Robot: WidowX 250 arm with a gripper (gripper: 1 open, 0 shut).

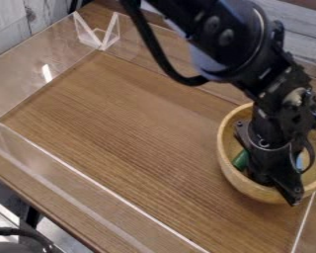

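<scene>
A tan round bowl point(232, 134) stands at the right of the table. My black gripper point(282, 186) reaches down into it, its lower end over the bowl's front right part and covering much of the inside. Part of a green object point(240, 158) shows in the bowl to the left of the gripper, with a bit of blue at the right. Whether the fingers are open or shut is hidden by the arm and bowl.
The wooden table point(121, 148) is clear across the middle and left. Clear plastic walls point(36, 69) border its left side, with a white bracket at the upper left. A black cable lies at the lower left.
</scene>
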